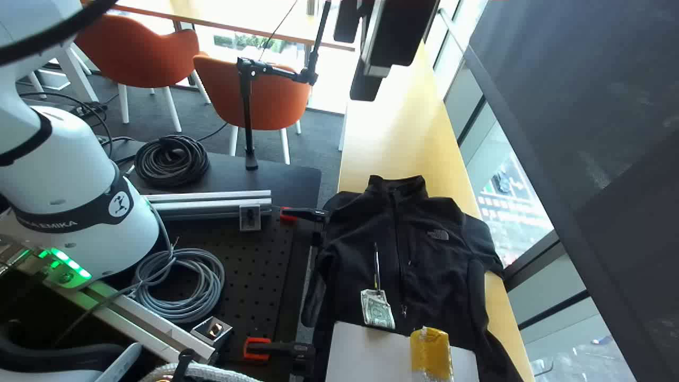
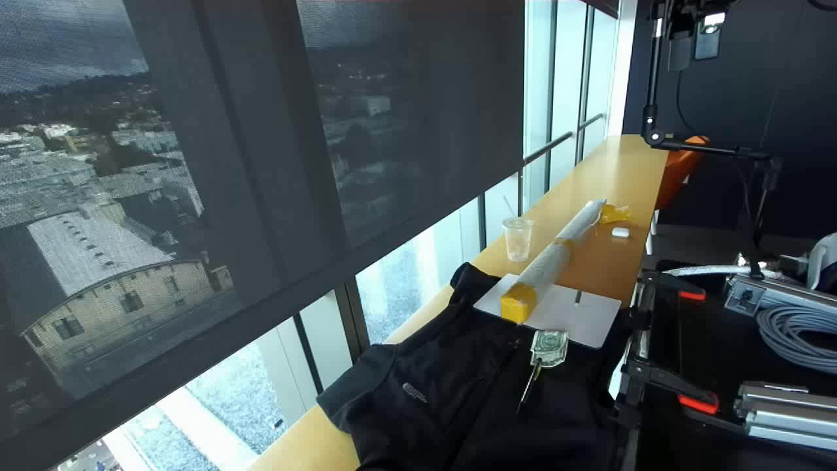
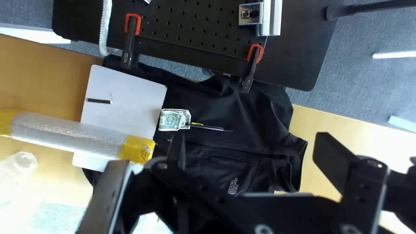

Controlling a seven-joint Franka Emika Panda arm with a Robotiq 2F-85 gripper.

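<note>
High above the table, my gripper stands open, its dark fingers wide apart with nothing between them. A black jacket lies spread on the long wooden table below. On the jacket rests a crumpled dollar bill, with a thin dark pen-like stick touching or just under one edge; which of these cannot be told. Beside the bill lies a white board bearing a short dark strip. A bubble-wrapped roll with yellow tape on its end lies across that board.
A clear plastic cup stands near the window, and a small white object lies beyond the roll. Clamps with red parts line the black perforated plate. A thin black stand rises behind the table area. Bare wood shows past the jacket's collar.
</note>
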